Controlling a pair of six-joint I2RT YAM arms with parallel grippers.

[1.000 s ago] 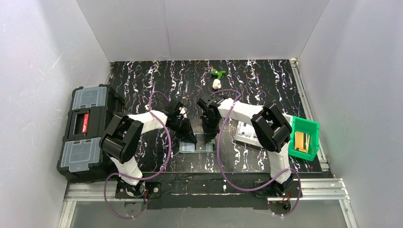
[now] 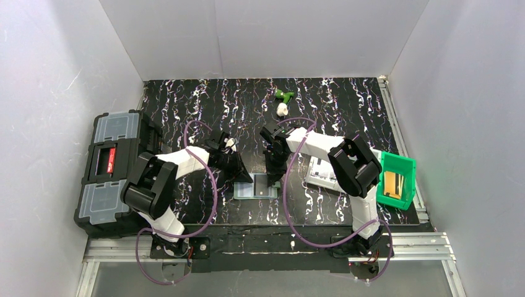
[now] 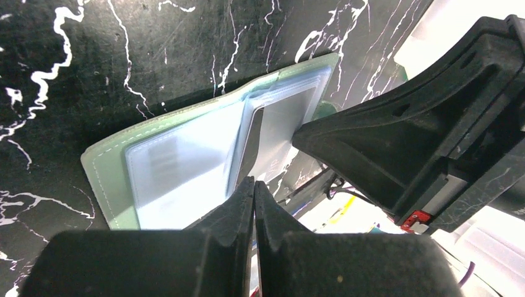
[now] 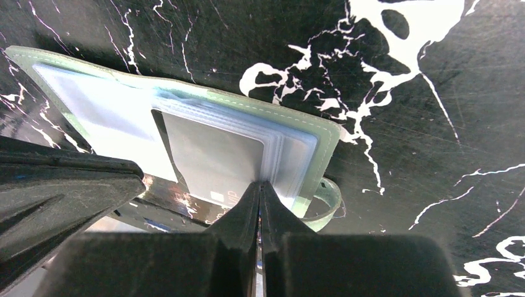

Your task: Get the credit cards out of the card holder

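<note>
Lying open on the table is the green card holder (image 2: 247,194), with clear bluish sleeves. A grey card (image 4: 213,151) shows inside the sleeve on its right half, beside a dark strip; the left half (image 3: 186,167) looks pale and blank. Above the fold, near the card's dark edge, the tips of my left gripper are together. My right gripper is also shut, its tips over the sleeve edges on the card's right side. Whether they touch or pinch the plastic is hidden.
A green basket (image 2: 398,162) with a tan item stands at the right, near a white device (image 2: 322,173) partly under the right arm. At the left is a black toolbox (image 2: 106,174). A green-and-white object (image 2: 283,109) lies behind. Both grippers are close together.
My left gripper has shifted left and slightly back, uncovering more of the holder's fold. The right gripper has moved slightly to the right. The holder lies in the same place.
</note>
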